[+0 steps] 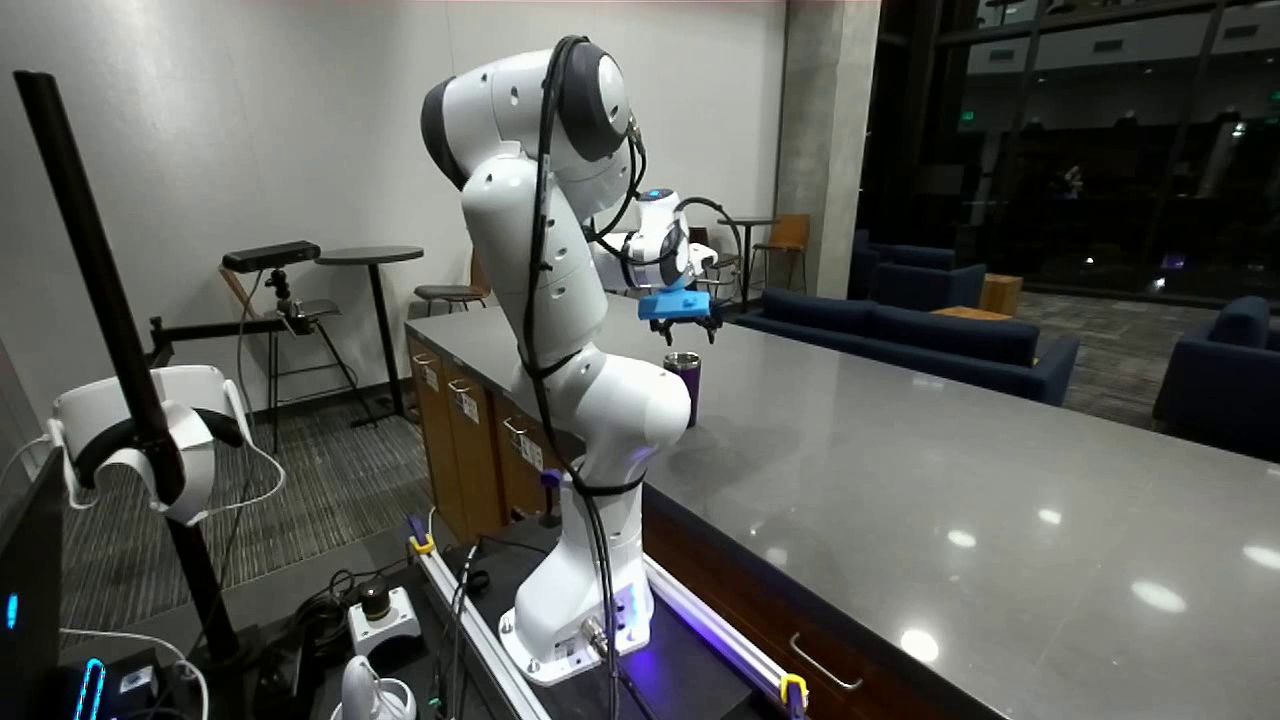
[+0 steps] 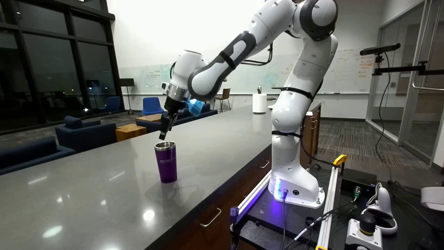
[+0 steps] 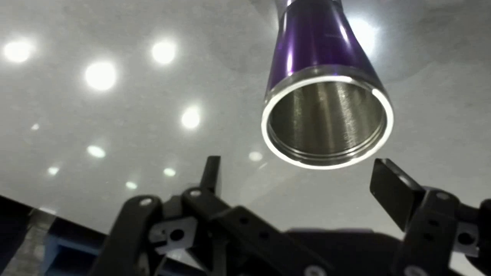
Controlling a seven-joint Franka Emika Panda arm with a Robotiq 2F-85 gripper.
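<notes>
A purple tumbler with a bare steel rim stands upright on the grey countertop. From the wrist, I look into the open mouth of the tumbler; the inside I can see is empty. My gripper is open, its black fingertips spread wide with nothing between them. In the second exterior view the gripper hangs tilted just above the rim, apart from it. The first exterior view shows the gripper above the tumbler, which is partly hidden by the arm.
Farther along the counter is a white container with pens or similar items showing at its top. Around the tumbler the counter is clear. Dark blue sofas stand beyond its far edge.
</notes>
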